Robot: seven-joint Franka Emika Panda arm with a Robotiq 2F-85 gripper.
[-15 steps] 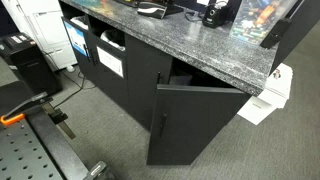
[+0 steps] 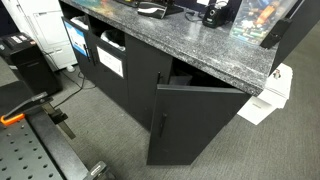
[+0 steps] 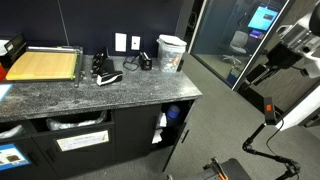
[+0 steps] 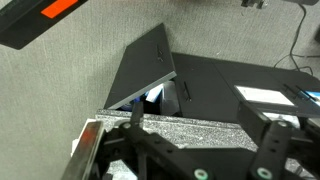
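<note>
A black cabinet door stands partly open below the right end of the grey speckled countertop. From above, the wrist view shows the same door swung out, with the dark cabinet opening beside it. Some white and blue items are visible inside the cabinet. High at the right of exterior view 2 hangs my gripper, well apart from the cabinet. Its fingers are spread wide along the bottom of the wrist view, with nothing held between them. In exterior view 1 the gripper cannot be made out.
A clear tub stands at the counter's right end. Left of it are small black devices and a wooden board. A perforated black table stands opposite the cabinet, with bare grey carpet between.
</note>
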